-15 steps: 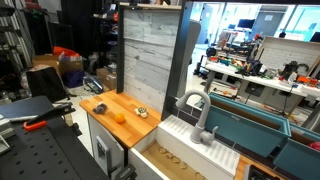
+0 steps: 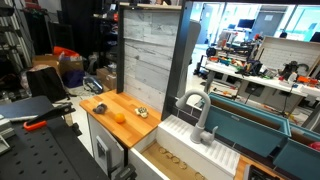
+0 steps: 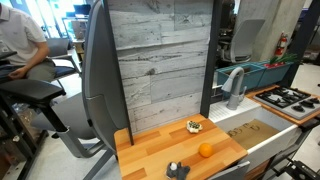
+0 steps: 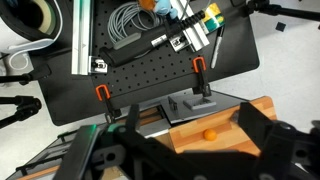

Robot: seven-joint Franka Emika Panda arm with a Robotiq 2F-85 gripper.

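In the wrist view my gripper reaches in from the bottom edge, its two dark fingers spread wide with nothing visible between them. Beneath it lies a black perforated board with tools, and a wooden counter (image 4: 245,120) at the lower right. An orange round object (image 4: 210,134) sits on that counter; it also shows as a small orange (image 2: 119,118) in exterior view 1 and an orange (image 3: 205,150) in exterior view 2. A small white-and-green toy lies behind it, and a small grey toy figure (image 3: 176,170) near the front edge.
A white faucet (image 2: 200,112) stands behind a pale sink basin (image 2: 185,168). A stove top (image 3: 290,98) is at the right. Coiled grey cable (image 4: 132,20), clamps with red handles (image 4: 103,93) and a tape roll (image 4: 38,20) crowd the black board. Much of the wooden counter is bare.
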